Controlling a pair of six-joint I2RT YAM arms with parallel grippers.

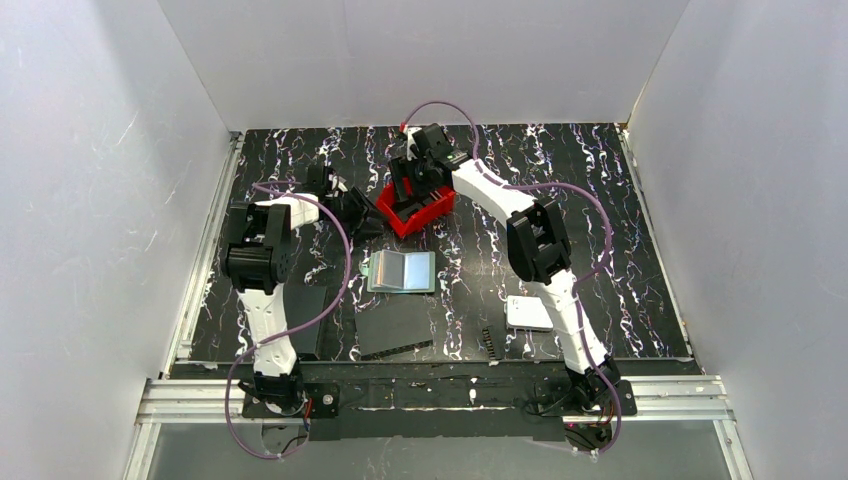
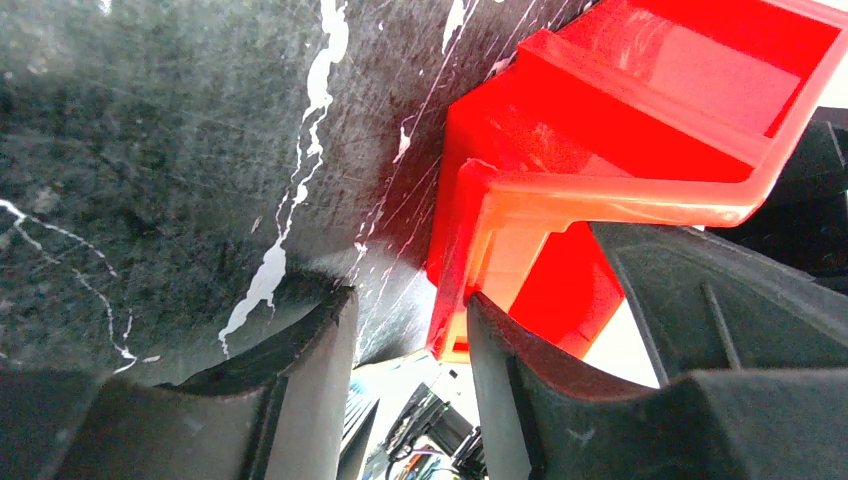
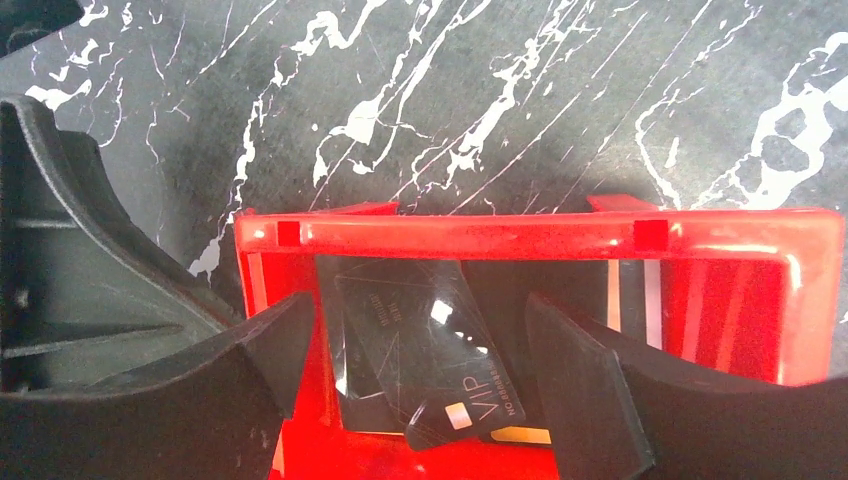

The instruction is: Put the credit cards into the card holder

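Observation:
A red box [image 1: 427, 216] lies at the back middle of the table. In it, dark cards lie overlapping, one black card [image 3: 425, 345] marked VIP on top. The right gripper stands open above the box, its fingers either side of that card and nothing gripped. At the box's left side, my left gripper is closed in with the corner of the red box [image 2: 465, 230] between its fingers; the wall rests by the right-hand finger. The card holder [image 1: 402, 271] lies spread out in front of the box, its clear sleeves and light blue page showing.
Two dark flat pads [image 1: 393, 325] lie at the front left. A white rectangular object [image 1: 528, 313] and a small black strip [image 1: 489, 343] lie at the front right. The table's back right corner is clear.

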